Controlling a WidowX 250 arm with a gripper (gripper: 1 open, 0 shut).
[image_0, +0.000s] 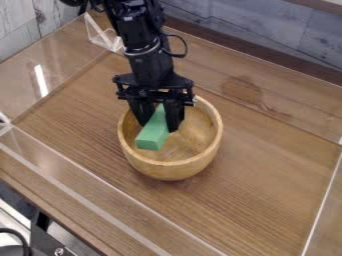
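A wooden bowl (195, 148) sits on the wooden table near the middle of the view. Inside it, a green block (152, 134) stands tilted, its upper end between the fingers of the black gripper (158, 114), which reaches down from above and is shut on it. The lower end of the block hangs over the bowl's floor; whether it touches cannot be told.
The table (254, 200) is bare to the right and in front of the bowl. Grey walls edge it at the back. Cables lie at the lower left, and a clear plastic item is at the left edge.
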